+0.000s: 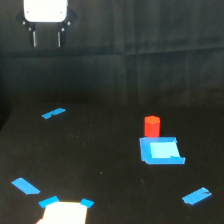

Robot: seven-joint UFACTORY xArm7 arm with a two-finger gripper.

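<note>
High in the upper left hangs my gripper [48, 40], its two thin dark fingers spread well apart below a white body. The gap between them looks empty, so it is open. A small red block [152, 126] sits on the dark table, right of centre. Just in front of it lies a pale square [164, 150] framed with blue tape [148, 155]. The gripper is far to the left of the block and well above it.
Blue tape strips mark the table at the back left [54, 113], front left [25, 186] and front right [197, 196]. A bright pale object [64, 213] stands at the bottom edge. The middle of the table is bare.
</note>
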